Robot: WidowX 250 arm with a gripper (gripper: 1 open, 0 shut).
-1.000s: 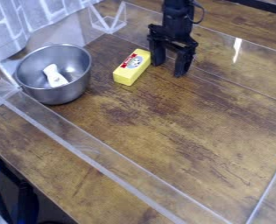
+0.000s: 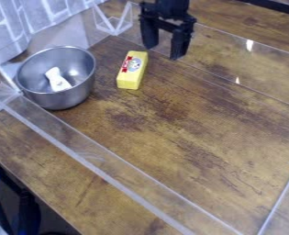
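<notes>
A yellow box (image 2: 132,76) with a red and white label lies on the wooden surface, right of a grey metal bowl (image 2: 56,87) that holds a small white object (image 2: 56,77). My black gripper (image 2: 168,43) hangs above and to the right of the box, near the top of the view, apart from it. Its fingers appear spread, with nothing visible between them.
The wooden surface (image 2: 183,156) is clear across the middle and right. Transparent edging runs along the left and right sides. White material (image 2: 24,27) lies at the upper left.
My gripper has moved up, away from the yellow box. The box lies turned more upright in the view than a second ago and slightly further left.
</notes>
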